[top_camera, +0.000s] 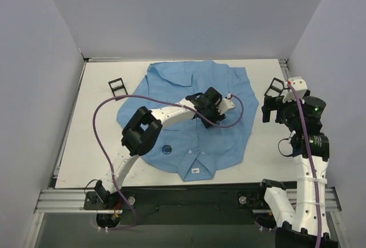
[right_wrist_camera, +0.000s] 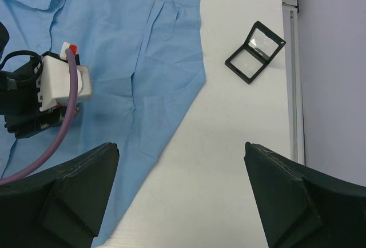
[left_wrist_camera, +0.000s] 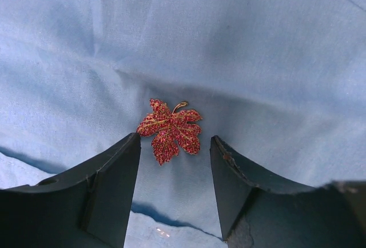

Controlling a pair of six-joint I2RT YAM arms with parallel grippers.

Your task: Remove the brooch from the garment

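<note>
A light blue garment [top_camera: 166, 79] lies spread on the white table. In the left wrist view a red glittery leaf brooch [left_wrist_camera: 169, 128] with a gold stem lies on it. My left gripper is over the brooch, its fingers part open and on either side just below it, nothing visibly held; in the top view the arm hides the brooch. My right gripper stands open and empty at the right side, above the table's edge beside the garment.
Small black framed objects stand at the table's left [top_camera: 117, 87] and right [right_wrist_camera: 254, 52]. A dark round item [top_camera: 167, 149] lies on the garment's lower half. Bare table shows around the garment; grey walls enclose it.
</note>
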